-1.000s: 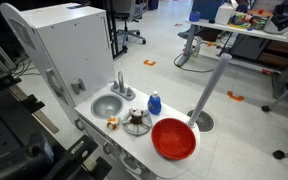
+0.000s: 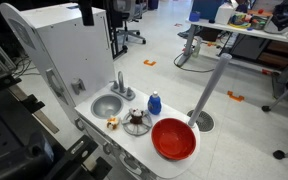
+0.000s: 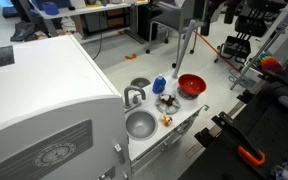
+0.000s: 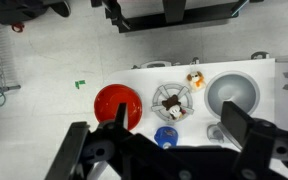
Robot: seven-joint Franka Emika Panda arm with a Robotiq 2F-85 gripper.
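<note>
My gripper hangs high above the toy kitchen, fingers (image 4: 76,150) spread wide with nothing between them. In exterior view 1 a dark finger (image 2: 87,15) shows at the top edge. On the white counter stand a red bowl (image 2: 173,139), a blue bottle (image 2: 154,103) and a round burner (image 2: 136,125) with a small dark-and-white item (image 4: 173,103) on it. A small orange-and-white toy (image 4: 195,79) lies between burner and sink (image 4: 233,93). Seen from above, the bowl (image 4: 117,107) looks empty.
A grey faucet (image 2: 121,82) rises behind the sink. The tall white cabinet (image 2: 79,60) borders the counter on one side, and a grey post (image 2: 209,88) stands near the bowl. Past the counter, the floor (image 2: 254,135) is mostly clear.
A dark gripper finger has come into exterior view 1 at the top, near the white cabinet. The objects on the counter stand where they were.
</note>
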